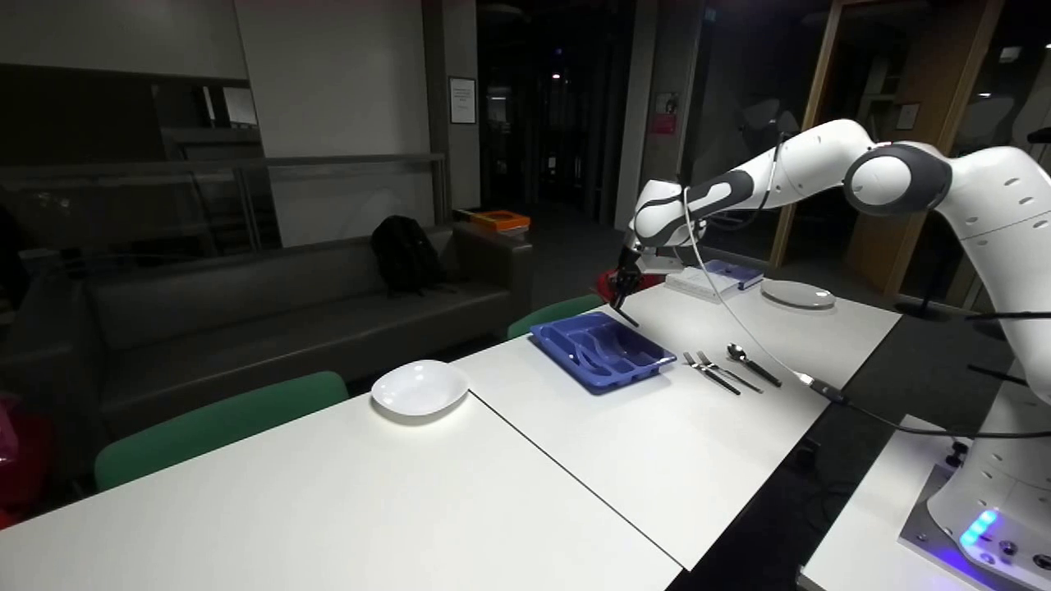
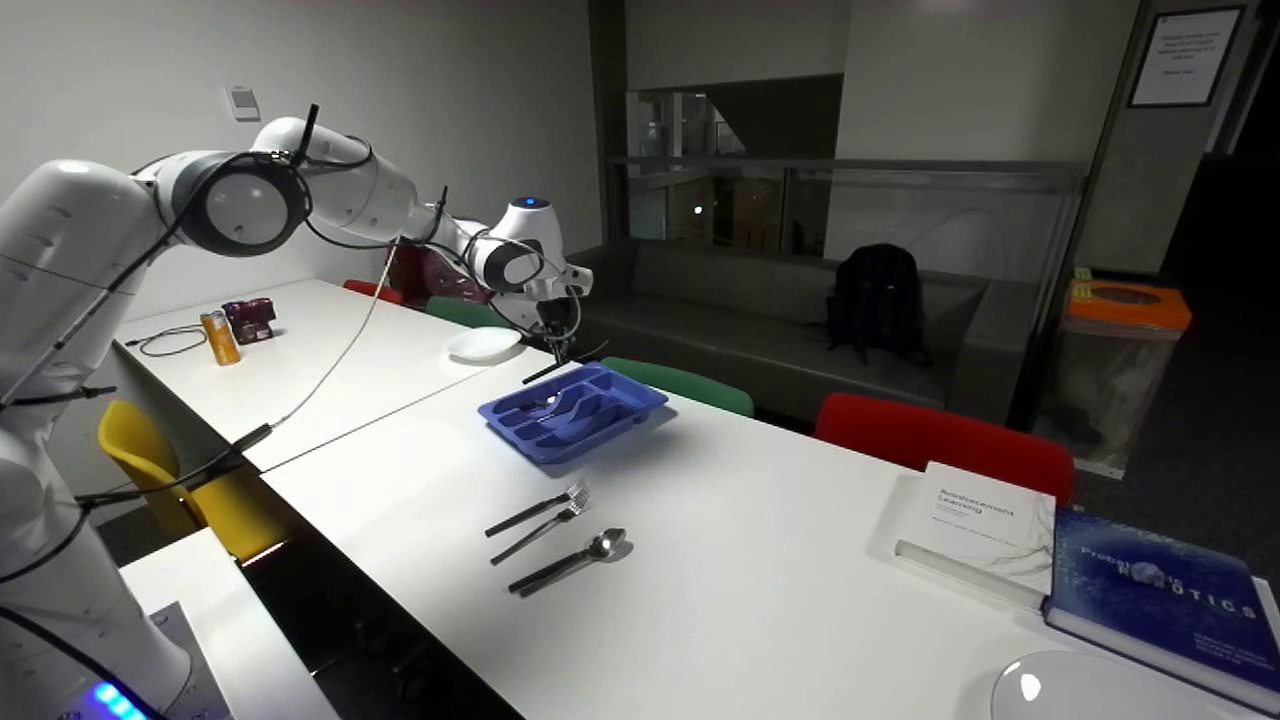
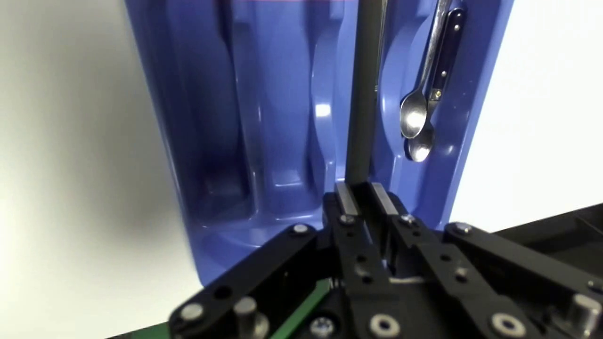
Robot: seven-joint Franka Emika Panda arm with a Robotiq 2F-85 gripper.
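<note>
A long black-handled utensil [image 3: 364,84] is pinched between the fingertips of my gripper, which is shut on it. The utensil's far end runs out of the wrist view, so its kind cannot be told. Below it in that view is the blue cutlery tray [image 3: 480,107]; two spoons [image 3: 414,116] lie in its right-hand compartment. From outside, my gripper [image 1: 621,295] hangs above the far edge of the tray [image 1: 554,356], and the dark utensil [image 1: 627,318] sticks out beneath it, clear of the tray.
Two forks [image 2: 528,516] and two spoons [image 2: 606,545], one of each with a black handle and the other with a metal one, lie on the white table beside the tray. A white bowl [image 1: 420,388], books [image 2: 978,528] and a grey plate [image 1: 798,294] stand farther off. Open table surrounds the tray.
</note>
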